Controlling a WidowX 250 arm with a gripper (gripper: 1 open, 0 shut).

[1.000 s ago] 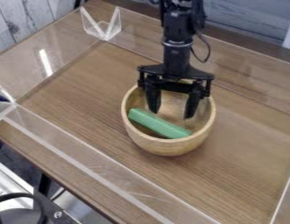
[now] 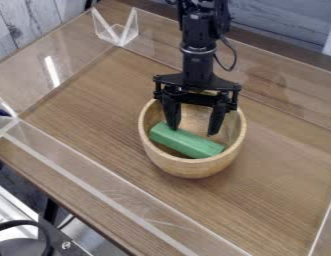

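Note:
A tan round bowl (image 2: 192, 166) sits on the wooden table, holding a green block (image 2: 187, 141) lying tilted low in its front part. My black gripper (image 2: 195, 112) hangs from the upper middle over the bowl, its two fingers spread apart down at the rim on the left and right, above the block. Nothing shows held between them.
A clear V-shaped stand is at the back left. A dark cable or ring lies at the lower left corner. The wooden table (image 2: 74, 110) is clear to the left and right of the bowl.
The green block has shifted a little to the right within the bowl. The gripper has moved very slightly.

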